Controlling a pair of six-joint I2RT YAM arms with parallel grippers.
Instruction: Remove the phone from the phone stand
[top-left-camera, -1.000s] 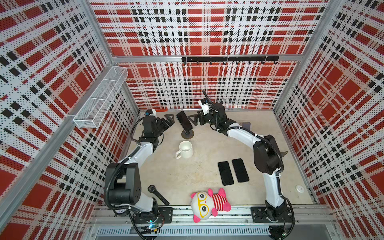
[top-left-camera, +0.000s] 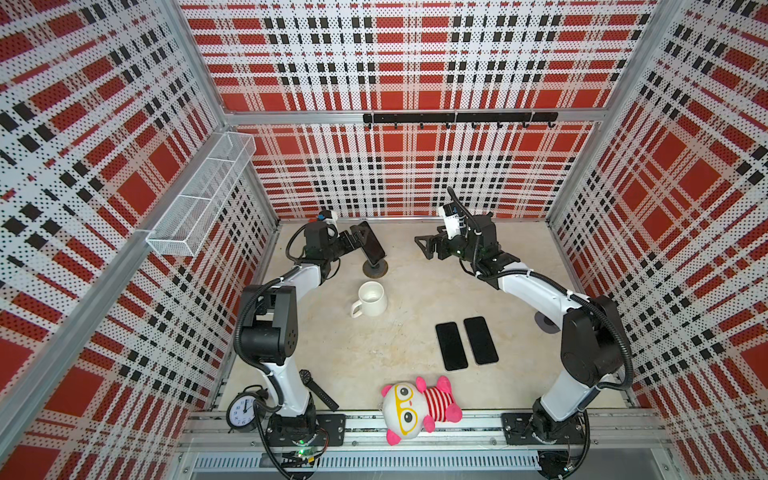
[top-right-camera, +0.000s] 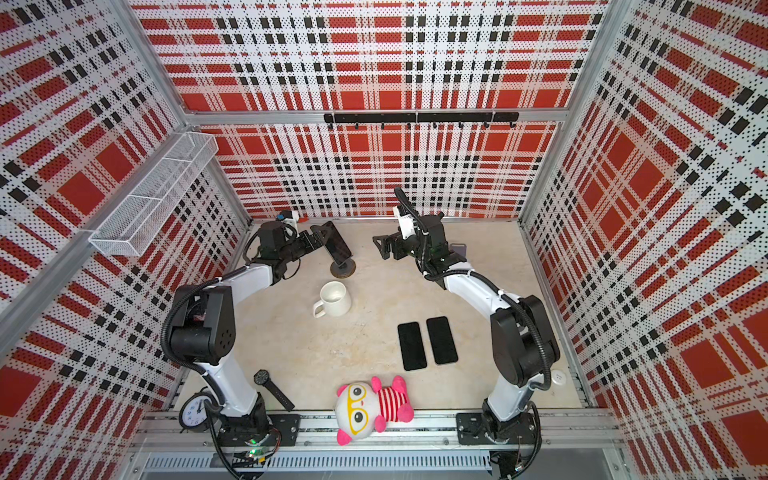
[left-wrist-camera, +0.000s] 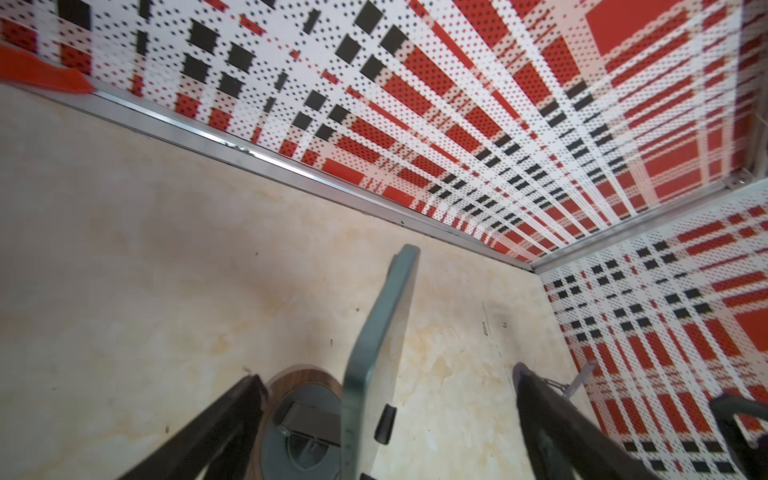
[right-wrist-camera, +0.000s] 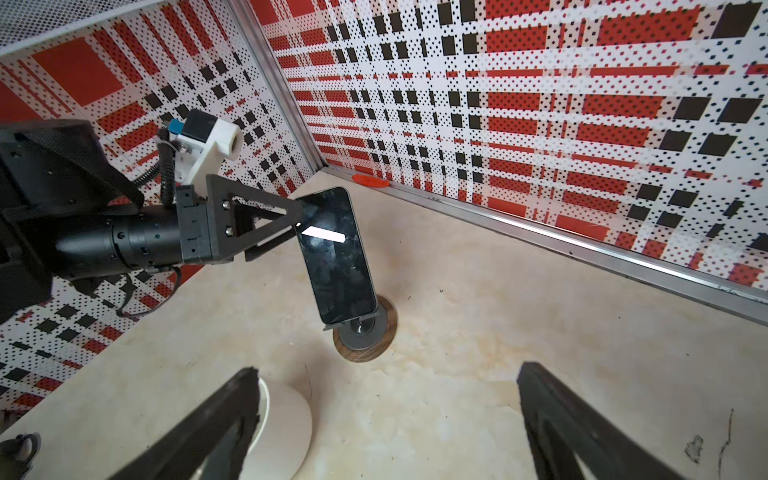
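A black phone (right-wrist-camera: 336, 272) leans upright on a round stand (top-left-camera: 375, 270) at the back centre-left. My left gripper (top-left-camera: 353, 238) is open at the phone's top left; in the left wrist view the phone (left-wrist-camera: 372, 360) stands edge-on between its blurred, spread fingers. Whether they touch it I cannot tell. My right gripper (top-left-camera: 424, 246) stands open to the right of the stand, apart from it, with nothing between its fingers.
A white mug (top-left-camera: 372, 300) stands just in front of the stand. Two more phones (top-left-camera: 450, 345) lie at the middle right. A plush toy (top-left-camera: 408, 408) lies at the front edge. The table's centre is fairly clear.
My left gripper has moved right and up to the phone on the stand. My right gripper has moved right, away from it. The phone and stand look unmoved.
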